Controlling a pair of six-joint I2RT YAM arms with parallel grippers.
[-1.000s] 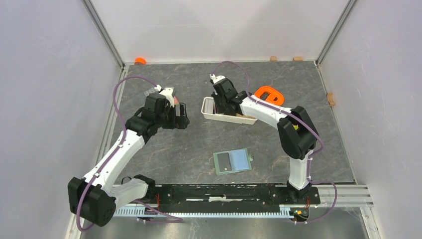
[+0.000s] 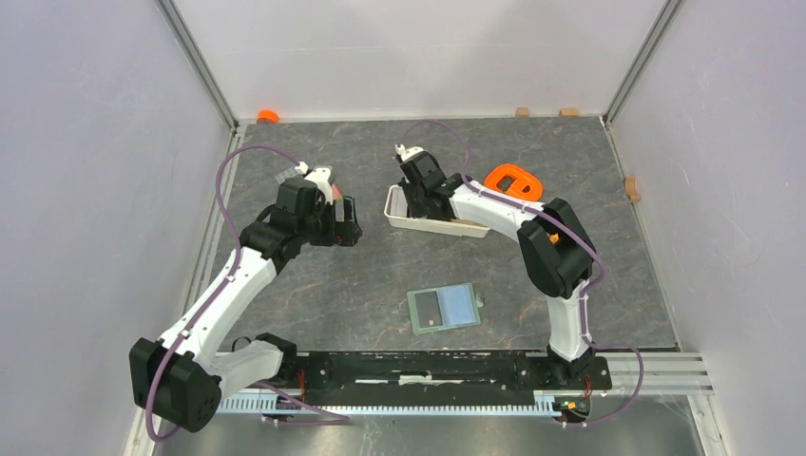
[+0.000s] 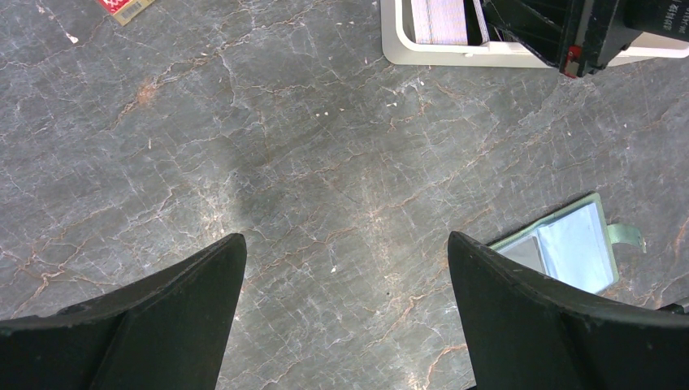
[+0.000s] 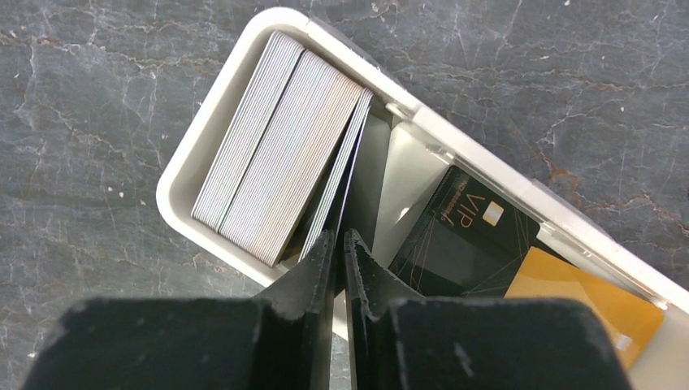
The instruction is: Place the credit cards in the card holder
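A white tray [image 4: 195,154] holds a stack of white-edged cards [image 4: 280,146] standing on edge at its left end. A few thinner cards [image 4: 340,175] lean apart from that stack. Against their lower end, my right gripper is shut; whether a card edge lies between its fingertips is unclear. A dark VIP card [image 4: 471,231] and a yellow card [image 4: 589,296] lie flat further along the tray. The green-edged, flat item with a pale blue panel [image 2: 444,308], likely the card holder, rests near the front edge. Over bare table, my left gripper stands open and empty.
An orange ring-shaped object [image 2: 513,181] is behind the right arm. A red and yellow item [image 3: 123,8] lies beyond the left gripper. Bare grey table separates the tray from the green-edged item.
The right arm has shifted slightly left, its gripper moving toward the standing cards in the tray. The left arm and the green-edged item have stayed still.
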